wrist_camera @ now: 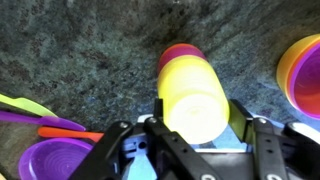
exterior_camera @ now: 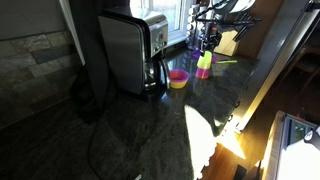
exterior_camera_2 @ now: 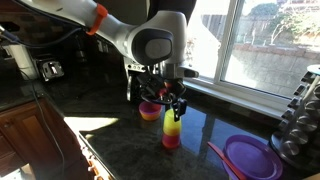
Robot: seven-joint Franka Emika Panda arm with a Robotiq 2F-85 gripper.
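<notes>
A yellow cup [wrist_camera: 188,78] stands bottom-up between my fingers in the wrist view, with a pinkish-red cup [wrist_camera: 178,52] showing beneath its far side. My gripper is shut on the yellow cup. From the window side, the same yellow cup [exterior_camera_2: 172,126] is directly above the red one [exterior_camera_2: 171,142], which is at the counter surface. Whether the two are nested or merely touching cannot be told. In the first exterior view the yellow cup [exterior_camera: 206,60] and pink cup [exterior_camera: 202,73] appear as one small column beneath the arm.
A yellow-rimmed bowl with pink inside [wrist_camera: 296,72] sits to the right in the wrist view. At left lie a purple dish [wrist_camera: 58,160] and green, purple and orange utensils [wrist_camera: 72,133]. A coffee maker [exterior_camera: 132,55] and purple dish [exterior_camera_2: 262,160] flank the area. The near counter is clear.
</notes>
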